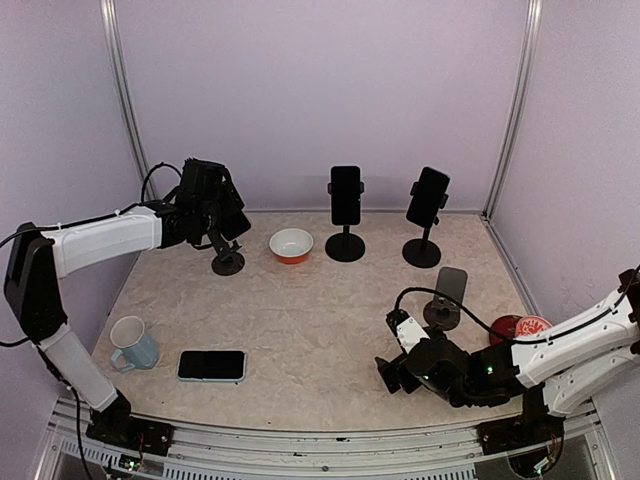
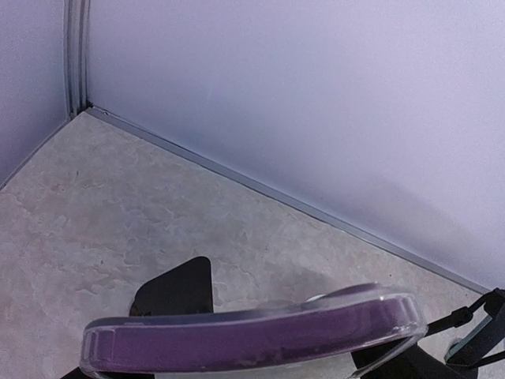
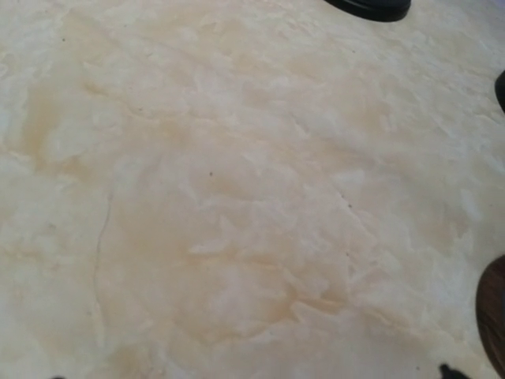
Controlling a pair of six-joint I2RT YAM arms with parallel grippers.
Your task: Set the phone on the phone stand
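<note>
A phone in a clear-edged purple case [image 2: 245, 339] is held in my left gripper [image 1: 222, 215], which is shut on it above the dark left stand [image 1: 226, 262] at the back left; in the left wrist view it fills the bottom edge. Whether the phone rests on that stand I cannot tell. Two black stands with phones [image 1: 345, 195] [image 1: 428, 198] stand at the back, and an empty grey stand [image 1: 448, 290] is at the right. Another phone [image 1: 210, 365] lies flat at the front. My right gripper [image 1: 390, 370] is open, low at the front right, holding nothing.
A white-orange bowl [image 1: 291, 245] sits at the back centre, a blue mug [image 1: 140, 345] at the front left, and red round objects [image 1: 505, 330] beside the right arm. The middle of the table [image 1: 300, 310] is clear.
</note>
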